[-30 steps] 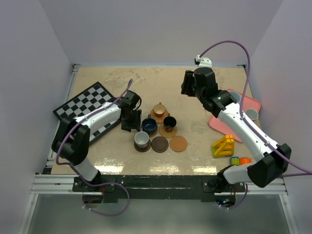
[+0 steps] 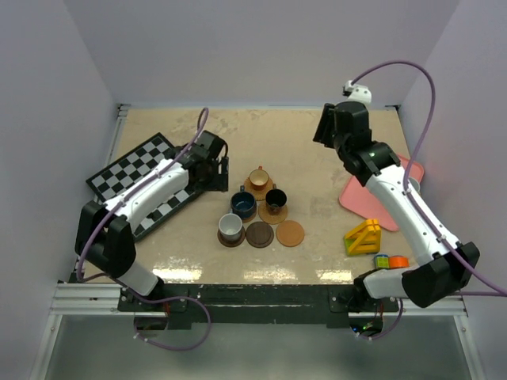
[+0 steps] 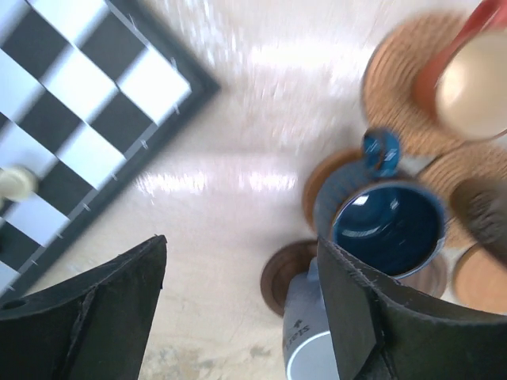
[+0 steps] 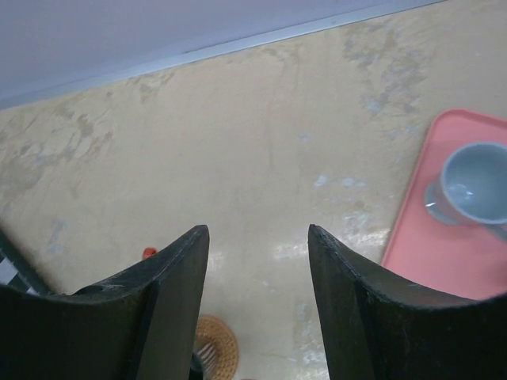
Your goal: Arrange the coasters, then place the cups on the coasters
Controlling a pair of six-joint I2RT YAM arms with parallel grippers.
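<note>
A grey-white cup (image 2: 230, 228) stands upright on a dark brown coaster (image 2: 225, 241) at the front of the group. Just behind it is a blue cup (image 2: 244, 204) on its own coaster; a tan cup (image 2: 259, 178) and a black cup (image 2: 276, 199) also rest on coasters. Two bare coasters, dark brown (image 2: 259, 234) and tan (image 2: 290, 233), lie to the right. My left gripper is apart from the cups, fingers spread, nothing between them; its right finger partly covers the grey-white cup (image 3: 307, 332). Over bare table at the back right, my right gripper is open and empty.
A checkered board (image 2: 139, 170) lies under and beside the left arm. At the right are a pink tray (image 2: 368, 202) with a light blue cup on it, a yellow stand (image 2: 363, 237) and small coloured blocks (image 2: 398, 261). The back middle of the table is bare.
My left gripper has drawn back from beside the grey-white cup, toward the rear of the table. The right arm has swung a little to the right. The cups stand where they were.
</note>
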